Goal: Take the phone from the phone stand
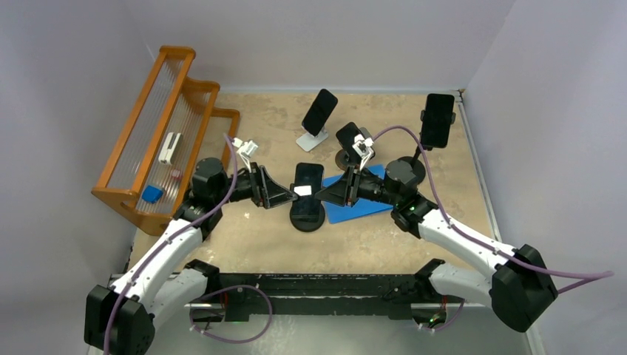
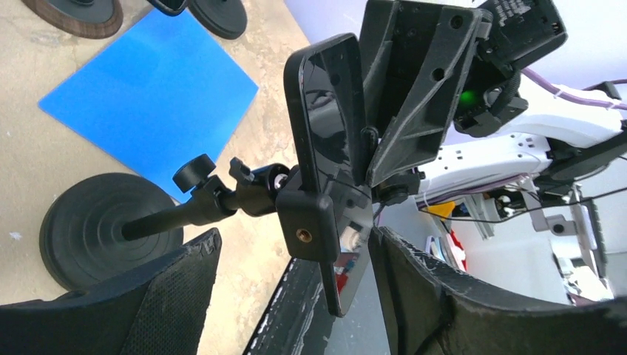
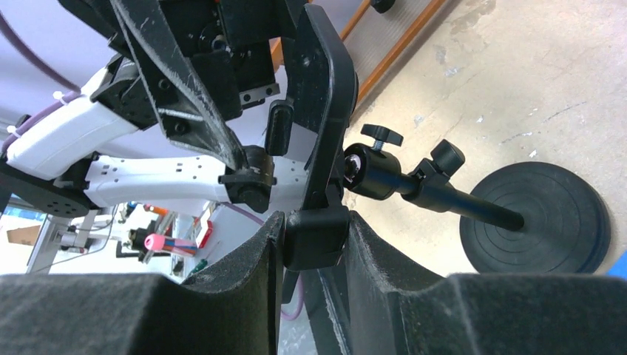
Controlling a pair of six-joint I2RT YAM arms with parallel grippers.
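Note:
In the middle of the top view, a black phone sits in a clamp holder on a round black stand base. The left wrist view shows it edge-on, held by the holder's bracket, with the left gripper open around its near end, fingertips apart from it. In the top view that gripper comes from the left to the phone's side. From the right, my right gripper is shut on a black block of the phone holder, seen at its fingertips in the right wrist view.
A blue mat lies right of the stand. Other phones on stands stand behind and at the right. A wooden shelf occupies the left. The front middle of the table is clear.

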